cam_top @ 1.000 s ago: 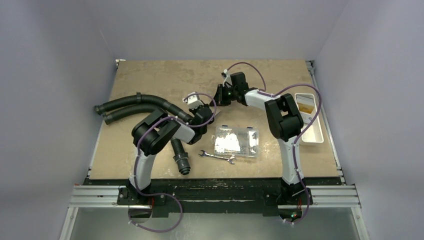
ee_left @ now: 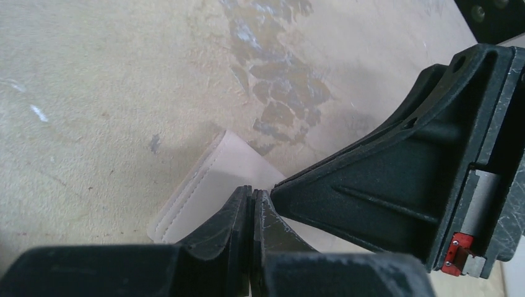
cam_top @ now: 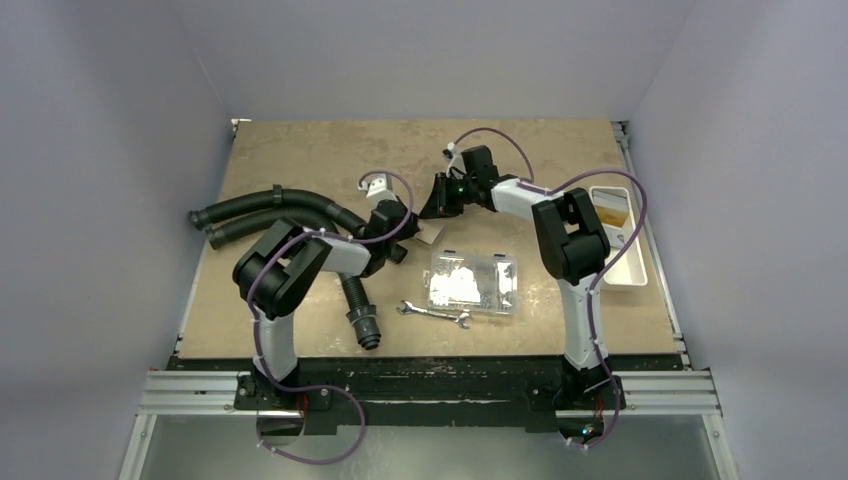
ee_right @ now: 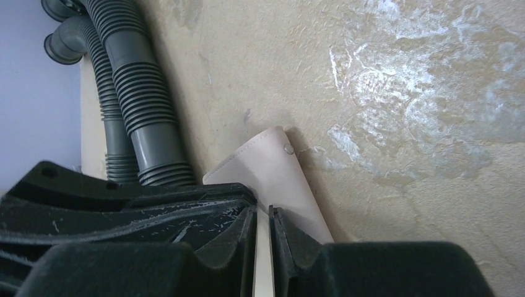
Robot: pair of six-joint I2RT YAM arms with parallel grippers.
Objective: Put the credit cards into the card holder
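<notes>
The card holder (cam_top: 430,233), a pale pinkish stitched piece, lies on the table between both arms. My left gripper is shut over the holder, with nothing visible between its fingers; whether it pinches the thin material I cannot tell. From the opposite side my right gripper reaches over the holder (ee_right: 272,158), its fingertips a narrow gap apart and the pale surface showing through. Both grippers' tips are very close together. No credit card can be made out at the holder; its lower part is hidden by the fingers.
At the right edge a white bin (cam_top: 625,272) holds a yellow item (cam_top: 611,216). A clear organiser box (cam_top: 472,283) and a wrench (cam_top: 433,314) lie in front of the holder. Dark corrugated hoses (cam_top: 270,205) occupy the left. The back of the table is free.
My left gripper has shifted left and slightly back, leaving more of the holder visible from above. The right arm has hardly moved.
</notes>
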